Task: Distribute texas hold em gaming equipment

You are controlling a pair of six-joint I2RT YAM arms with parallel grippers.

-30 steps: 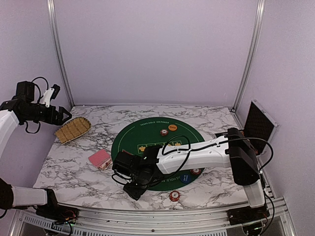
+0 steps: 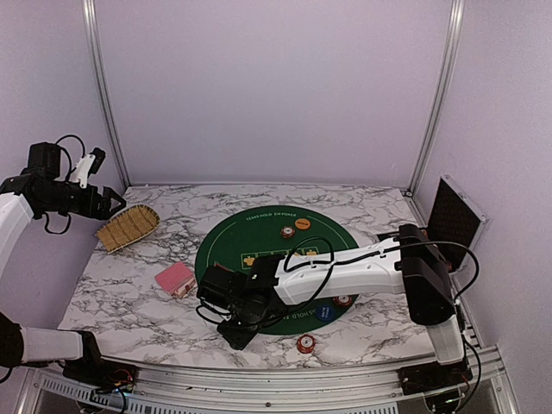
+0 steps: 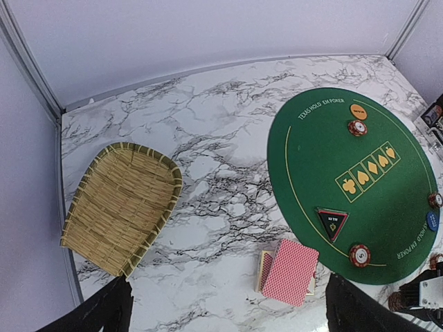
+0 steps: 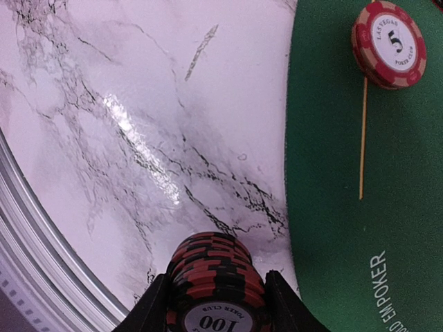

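Observation:
In the right wrist view, a stack of black-and-red chips (image 4: pixel 216 287) marked 100 stands between the fingers of my right gripper. The fingers lie close along both sides; whether they press on it does not show. That gripper is low over the marble, just off the front-left rim of the green poker mat (image 2: pixel 233 241). My left gripper (image 2: pixel 112 203) is open and empty at the far left, high above the table. Red-and-white chips (image 3: pixel 359 255) sit on the mat near an ALL IN triangle (image 3: pixel 333 223). Playing cards (image 3: pixel 291 272) lie left of the mat.
A woven bamboo tray (image 3: pixel 121 204) occupies the left side. Another chip stack (image 2: pixel 305 343) stands near the front edge, and an open dark case (image 2: pixel 454 216) is at the right. The front-left marble is bare. My right arm covers part of the mat.

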